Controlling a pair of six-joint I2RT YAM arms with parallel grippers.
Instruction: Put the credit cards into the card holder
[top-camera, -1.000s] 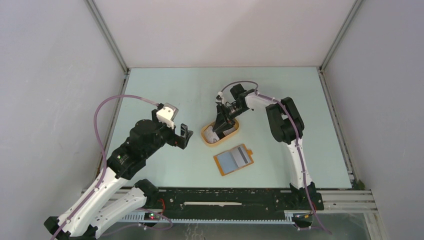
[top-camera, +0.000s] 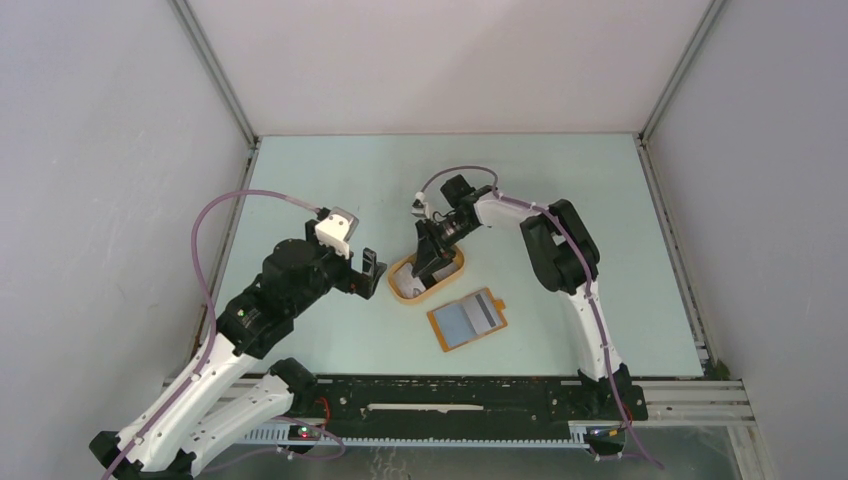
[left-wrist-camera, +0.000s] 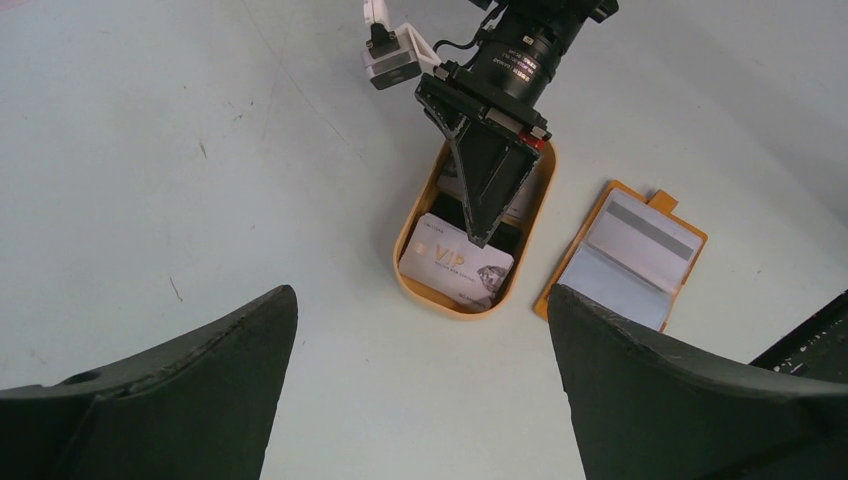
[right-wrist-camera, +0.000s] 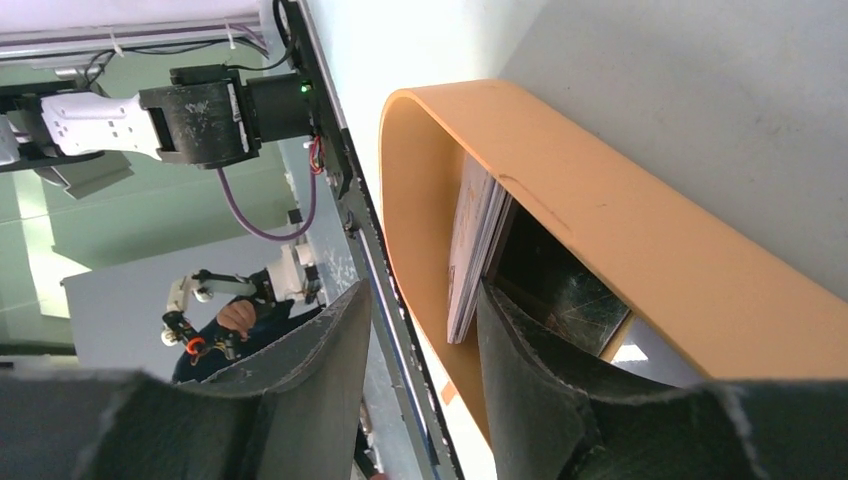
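Note:
An oval orange tray (left-wrist-camera: 405, 281) holds credit cards (left-wrist-camera: 458, 262), one marked VIP, and dark pieces. My right gripper reaches into it, its fingers part open beside a stack of cards (right-wrist-camera: 470, 240) lying flat in the tray. An orange card holder (top-camera: 467, 320) with grey pockets lies on the table in front of the tray. My left gripper hangs open left of the tray, nothing between its fingers.
The white table (top-camera: 330, 170) is clear behind the tray and to the right of the card holder. The two arms occupy the lower left and the right side.
The right gripper and the tray have shifted left and slightly toward the front. The left arm and card holder look unmoved.

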